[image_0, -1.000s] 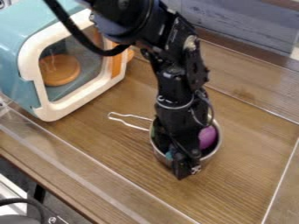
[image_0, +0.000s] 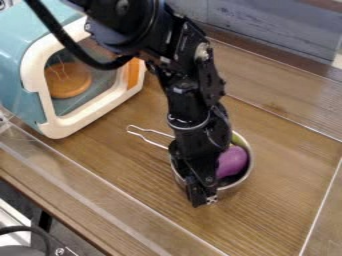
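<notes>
My black gripper (image_0: 203, 185) reaches down into the front-left part of a metal pot (image_0: 241, 178) on the wooden surface. A purple object (image_0: 231, 160) lies in the pot, right of the gripper. A wire handle (image_0: 150, 134) sticks out to the left. The fingertips are dark and partly overlap the pot, so what is between them is hidden.
A teal and white box (image_0: 48, 119) with an orange round item inside stands at the back left. A wall borders the back. The wooden surface right and in front of the pot is clear.
The gripper has shifted slightly left and toward the front within the pot, and more of the purple object shows. The blue bit seen by the fingertips earlier is less visible.
</notes>
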